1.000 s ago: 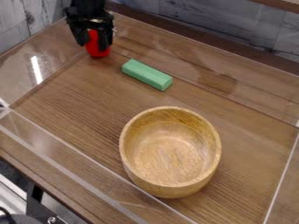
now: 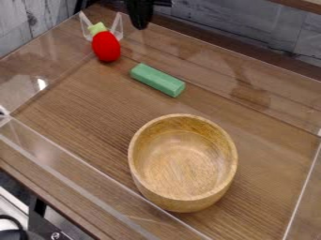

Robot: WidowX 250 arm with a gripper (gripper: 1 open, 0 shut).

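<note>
A red egg-shaped object [image 2: 105,47] sits at the back left of the wooden table, just in front of a small light-green item [image 2: 99,29] with pale pieces beside it. The black gripper [image 2: 143,21] is at the top edge, up and to the right of the red object and apart from it. Only its lower end shows, so its opening is unclear. A green block [image 2: 158,81] lies at the middle back.
A large tan bowl [image 2: 182,159] stands at the front centre. The table [image 2: 75,112] is clear on the left and at the right. A wall runs along the back.
The gripper has moved up and right, away from the red object, uncovering it and the light-green item behind it.
</note>
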